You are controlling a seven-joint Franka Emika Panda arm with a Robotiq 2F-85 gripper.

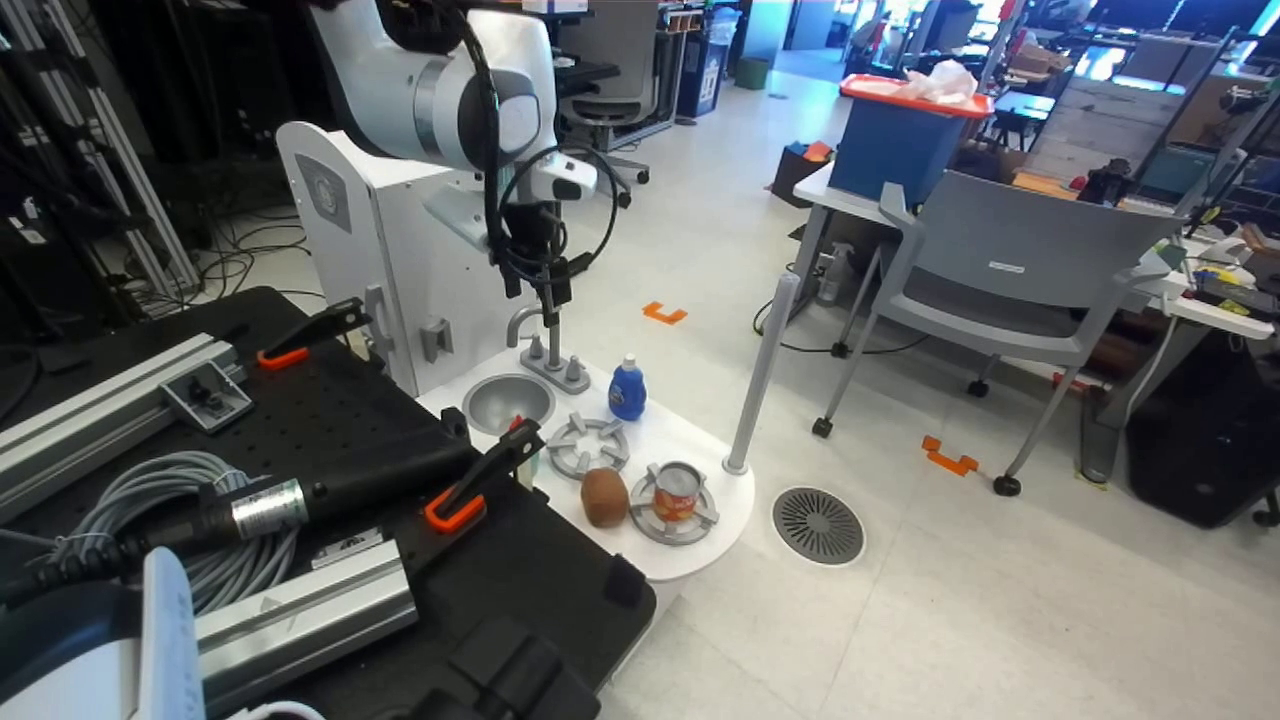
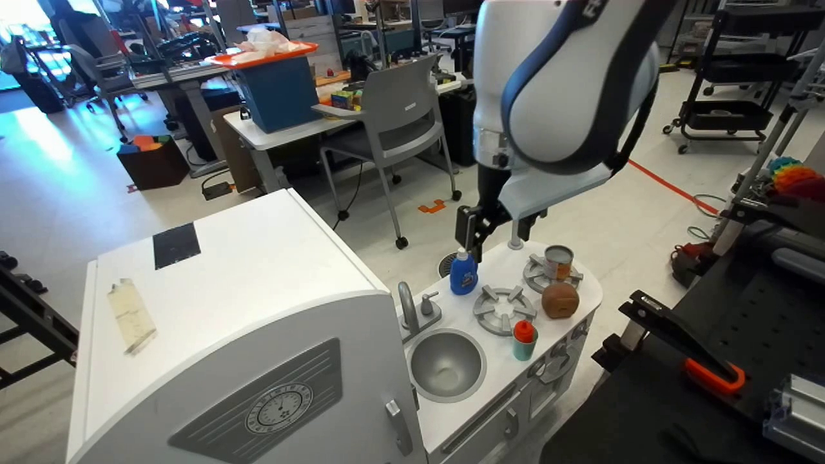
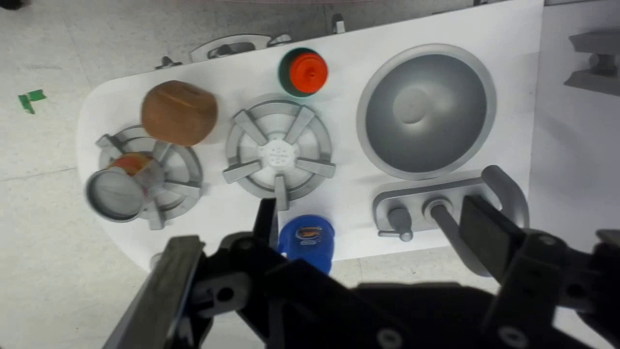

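Observation:
My gripper stands open above the white play-kitchen counter [image 3: 348,221], its two black fingers [image 3: 266,224] wide apart with nothing held between them. In the wrist view a blue bottle [image 3: 308,238] is partly covered by the left finger; exterior view 1 shows the bottle [image 1: 626,390] upright, lower than the gripper [image 1: 530,300]. A red-topped item [image 3: 309,72] sits in a green cup [image 3: 285,70] at the counter's front edge. The brown rounded object [image 3: 178,112] lies beside a burner, on which an open tin can [image 3: 119,195] rests.
The grey sink [image 3: 427,110] and its tap [image 3: 505,192] are near the tall white cabinet [image 2: 232,255]. A bare burner [image 3: 279,152] lies mid-counter. The grey post [image 1: 762,372] rises at the counter's back edge; a black table [image 1: 528,576] with clamps borders the front.

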